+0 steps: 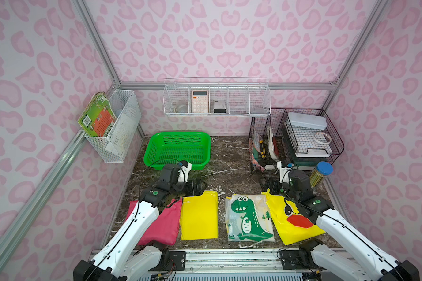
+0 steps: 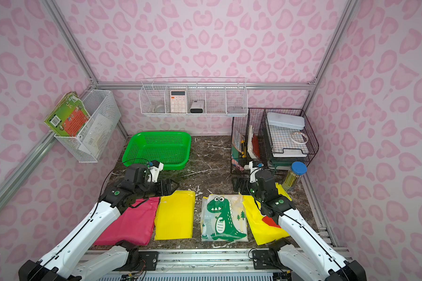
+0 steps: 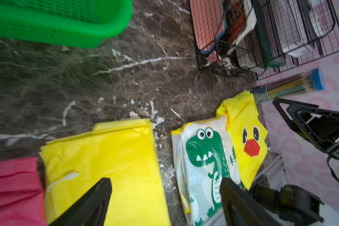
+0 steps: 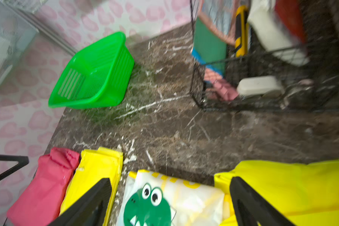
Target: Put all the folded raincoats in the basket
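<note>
Folded raincoats lie in a row along the front: red point(image 1: 152, 224), plain yellow point(image 1: 199, 215), white with a green dinosaur point(image 1: 249, 217), and yellow with a duck face point(image 1: 286, 224). My left gripper point(image 1: 193, 187) hangs open over the top of the plain yellow one. My right gripper point(image 1: 269, 185) is open above the corner where the dinosaur and duck raincoats meet. Both have nothing between their fingers. An empty green basket point(image 1: 177, 164) stands at the back left.
A black wire organizer point(image 2: 239, 168) with papers and tools and a blue-lidded jar point(image 2: 295, 175) stand at the right. White wire racks point(image 2: 192, 112) hang on the walls. The counter between green basket and organizer is clear.
</note>
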